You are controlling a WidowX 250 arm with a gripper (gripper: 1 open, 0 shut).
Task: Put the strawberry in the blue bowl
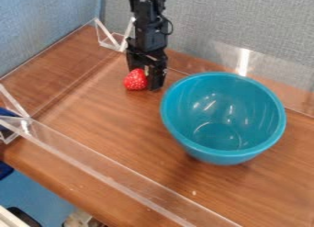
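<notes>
A red strawberry (135,81) rests on the brown wooden table, left of the blue bowl (173,103) and outside it. Reaching down from the top, my black gripper (146,72) is right at the strawberry, covering its upper right part. One of the dark fingers (156,78) comes down along the berry's right side, between it and the bowl. How far apart the fingers stand, and whether they press on the berry, is hard to make out at this size. The bowl looks empty.
A clear low barrier (105,170) runs along the near left edge of the table (88,119). Grey walls stand behind, with a clear bracket (110,35) near the back corner. Bare wood lies left of and in front of the strawberry.
</notes>
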